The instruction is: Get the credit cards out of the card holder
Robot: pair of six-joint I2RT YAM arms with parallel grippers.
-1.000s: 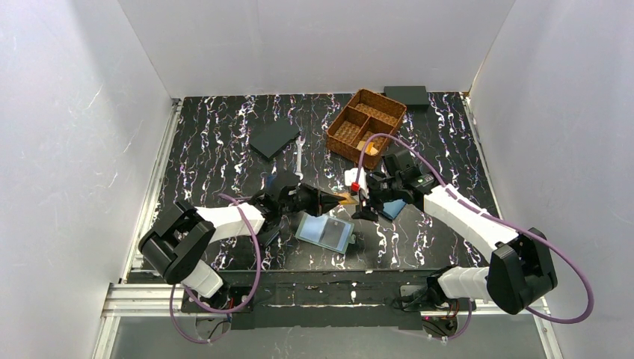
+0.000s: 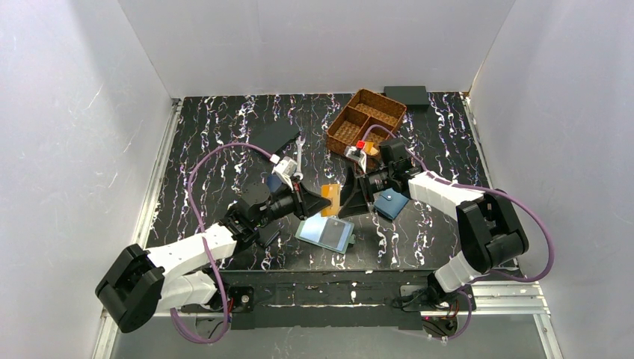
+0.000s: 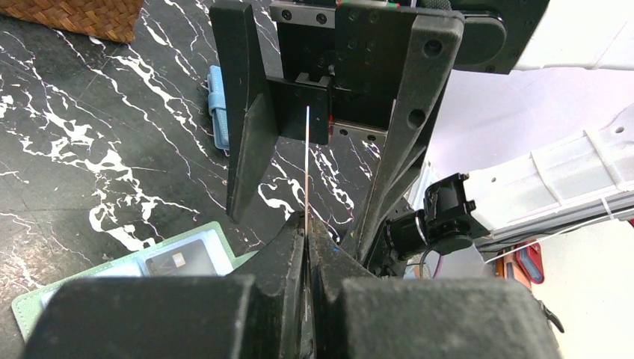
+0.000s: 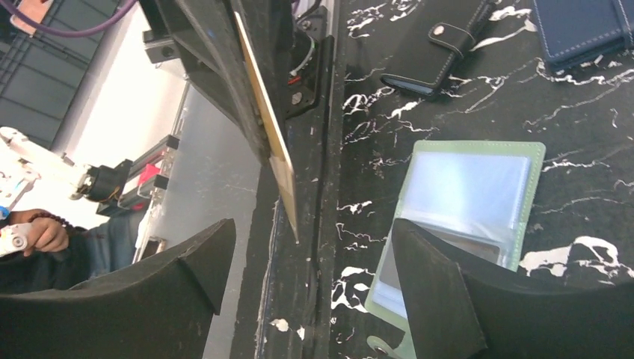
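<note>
A thin yellow card (image 2: 330,196) is held in my left gripper (image 2: 319,202), shut on it; in the left wrist view it is edge-on between the fingertips. My right gripper (image 2: 350,196) stands part open just right of the card, its fingers around the card's side in the left wrist view, not visibly closed on it. Below lies a green-edged card holder (image 2: 314,230) (image 4: 463,183) with clear sleeves, on the black marbled table (image 2: 202,149).
A wicker basket (image 2: 348,127) with compartments stands at the back right. Blue wallet (image 2: 390,206), dark wallet (image 4: 430,52) and navy wallet (image 4: 579,30) lie around the holder. A dark box (image 2: 273,138) lies back left.
My left gripper has turned, bringing the card's broad face up toward the top camera. My right gripper has shifted slightly toward it, and both arms' elbows have moved.
</note>
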